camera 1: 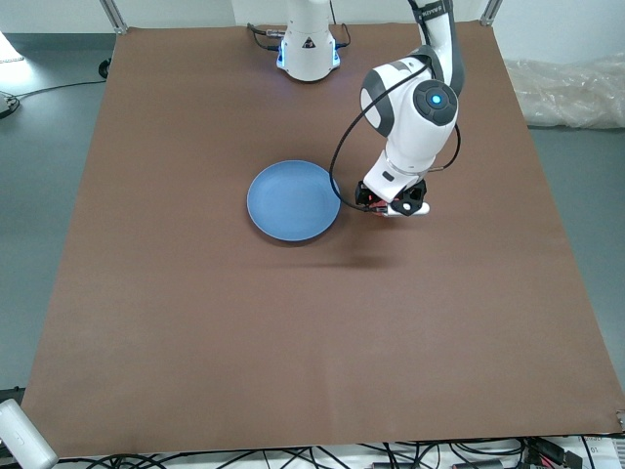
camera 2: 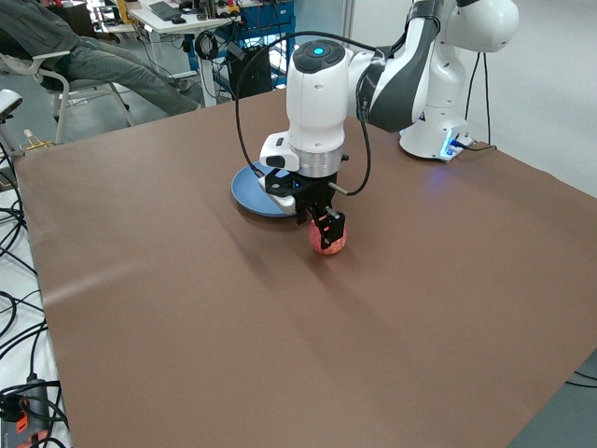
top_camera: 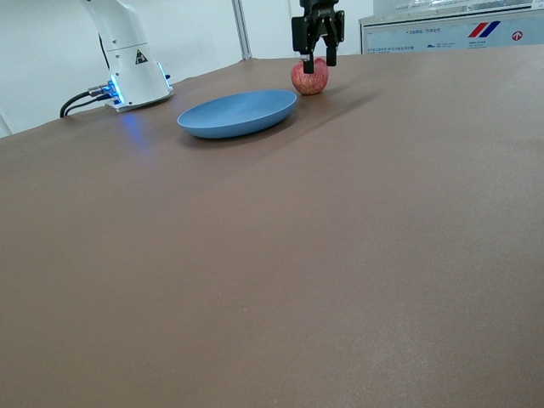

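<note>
My black gripper [top_camera: 320,65] stands open, its two fingers over the top of a red apple [top_camera: 309,81]; in the right view it reaches down onto the apple [camera 2: 327,245], and in the left view the arm mostly hides the fruit. A shallow blue plate [camera 1: 293,200] lies beside the apple, seen also in the top view [top_camera: 237,114] on the left of it and partly behind the arm in the right view.
The brown tabletop [camera 1: 312,352] is otherwise clear. The white arm base [camera 1: 309,49] stands at the back. Cables run along the table's outer edge, and a person sits beyond it in the right view.
</note>
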